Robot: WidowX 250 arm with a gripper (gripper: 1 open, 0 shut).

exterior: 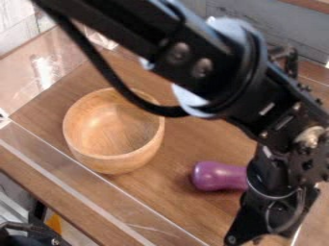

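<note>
A wooden bowl (113,139) sits on the wooden surface at the left. Right of it lies a purple eggplant-like object (216,176), its right end partly hidden by my gripper (264,216). The gripper is low at the lower right, just beside the purple object; its fingers are dark and I cannot see anything held between them.
The wooden counter (141,211) has clear room between bowl and front edge. A tiled wall stands at the upper left. The arm covers much of the upper middle and right.
</note>
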